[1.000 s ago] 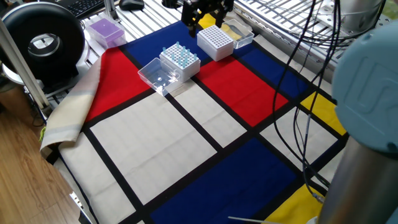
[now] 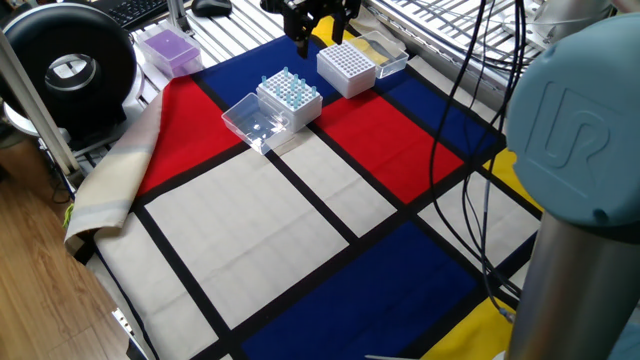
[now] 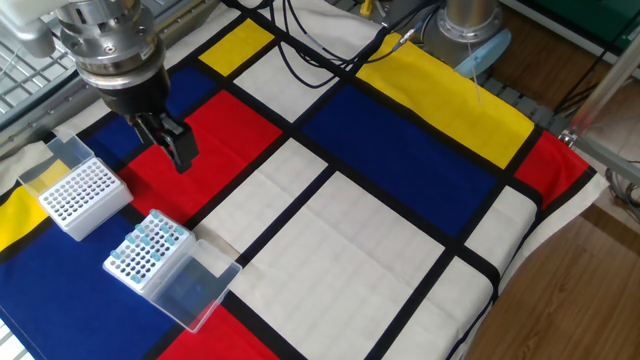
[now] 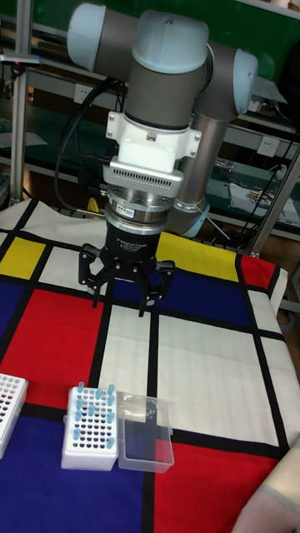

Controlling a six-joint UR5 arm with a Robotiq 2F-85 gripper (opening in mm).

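Note:
My gripper [image 4: 120,304] hangs above the table with its two black fingers spread and nothing between them. A white tip rack [image 4: 89,444] with several blue tips standing in it is in front of the gripper, clearly apart from it; its clear lid [image 4: 147,442] lies folded open beside it. The second white rack [image 3: 88,200] shows no blue tips, and its clear lid [image 3: 60,165] is open too. In exterior view 1 the gripper [image 2: 320,46] appears at the top edge, partly cut off, just behind the second rack [image 2: 346,70].
A lidded box with purple contents [image 2: 170,50] stands by the far left edge, near a black round device [image 2: 85,65]. Black cables [image 2: 470,150] hang beside the arm. Much of the patterned cloth [image 2: 265,235] is bare; its left corner is folded over.
In exterior view 1, my gripper has shifted slightly left and up. The arm's blue joint cover and the cables have also moved left. Racks and lids have stayed put.

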